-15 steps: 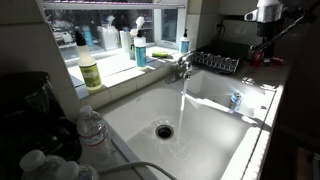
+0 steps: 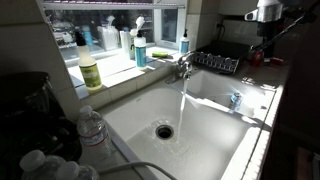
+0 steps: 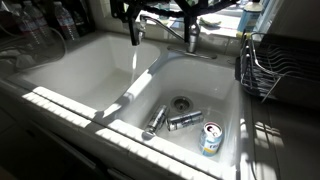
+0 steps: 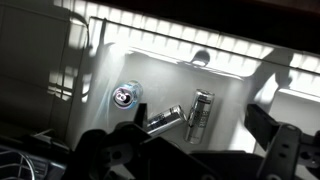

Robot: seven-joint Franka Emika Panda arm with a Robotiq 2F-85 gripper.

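My gripper stands open above the sink, its two dark fingers wide apart in the wrist view. Below it, in the right basin (image 3: 138, 108), two silver cans lie on their sides: one can (image 4: 201, 108) between the fingers' lines of sight, another can (image 4: 163, 121) partly hidden by the left finger. An upright blue-and-silver can (image 3: 211, 139) stands near them, and its top shows left of the gripper in the wrist view. No contact between fingers and cans shows. Exterior view 1 has part of the arm (image 2: 268, 12) at the upper right.
Water runs from the faucet (image 2: 184, 70) into the empty-looking left basin (image 2: 190, 135). A dish rack (image 3: 285, 65) stands right of the sink. Water bottles (image 2: 92, 130) are at the counter's near left; soap bottles (image 2: 87, 68) line the sill.
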